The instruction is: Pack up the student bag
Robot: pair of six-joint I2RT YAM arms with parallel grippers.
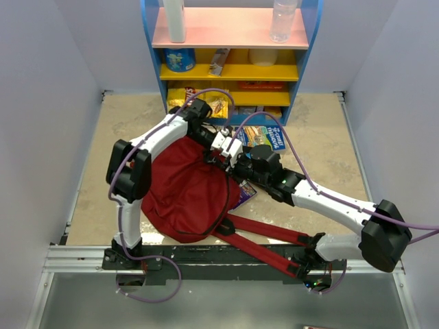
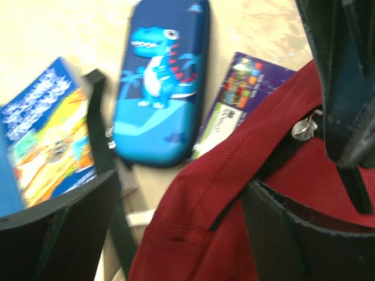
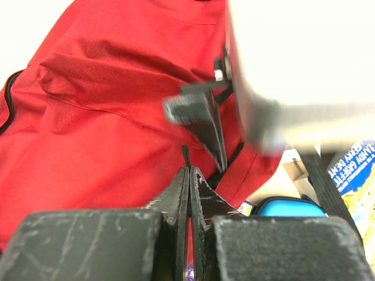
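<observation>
The red bag lies on the floor, its straps reaching toward the front right. At its far right edge my right gripper is shut on the zipper pull, whose dark cord shows at the fingertips. The metal slider appears beside that gripper in the left wrist view. My left gripper is open, a red fold of the bag by the zipper between its spread fingers. A blue dinosaur case and a purple booklet lie beyond the bag's edge.
A colourful book lies behind my right arm. The blue-sided shelf stands at the back, holding a blue can, snack bags and a clear plastic bottle. Bare floor is free at the right.
</observation>
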